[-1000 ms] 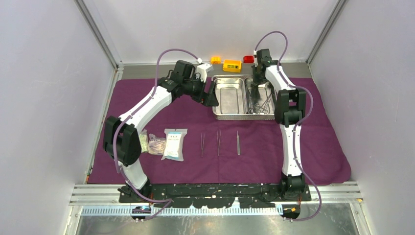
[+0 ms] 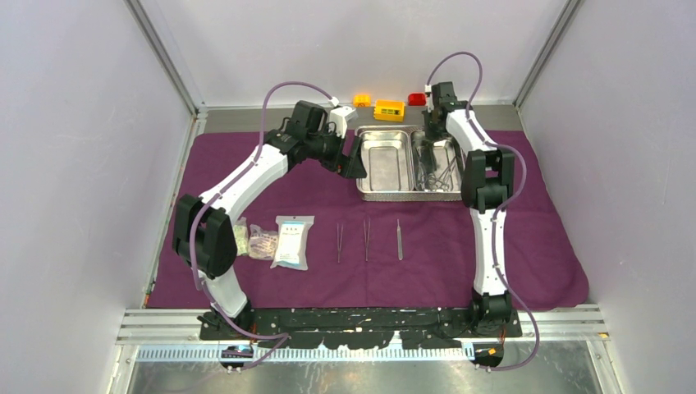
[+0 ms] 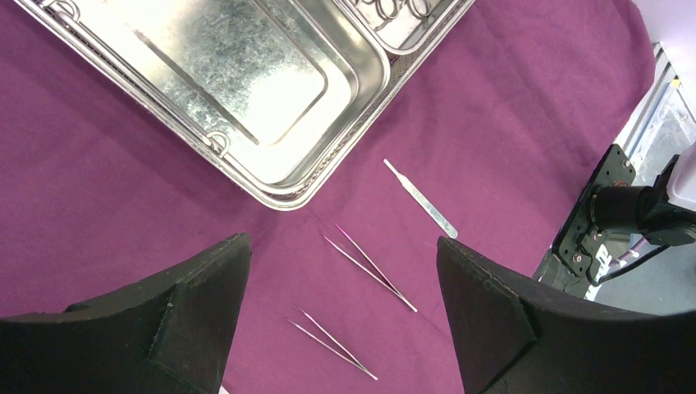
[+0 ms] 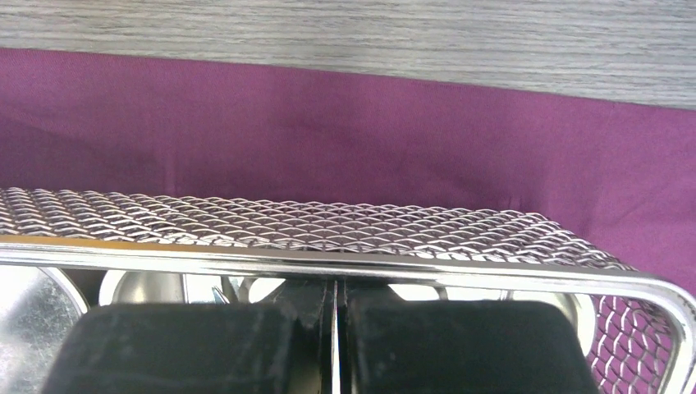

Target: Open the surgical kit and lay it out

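Observation:
The wire-mesh basket (image 2: 386, 197) holds a bare metal tray (image 2: 384, 164) on its left and a smaller tray (image 3: 400, 34) with scissor-like instruments (image 2: 443, 176) on its right. My right gripper reaches down inside the basket's far wall, over the right-hand tray. Its fingers (image 4: 460, 345) are shut together, with nothing seen between them, and they hide most of that tray in the right wrist view. Left of the basket hovers my left gripper, wide open and empty. Two tweezers (image 2: 340, 243) and a scalpel handle (image 2: 400, 240) lie on the purple cloth.
A white packet (image 2: 292, 242) and bags of small items (image 2: 263, 243) lie at the cloth's front left. Yellow bins (image 2: 389, 111) and a red bin (image 2: 417, 99) stand behind the basket. The cloth right of the scalpel handle is clear.
My right gripper closed its fingers over the smaller tray but caught none of the scissor-like instruments. The left arm and the laid-out tools have stayed practically still.

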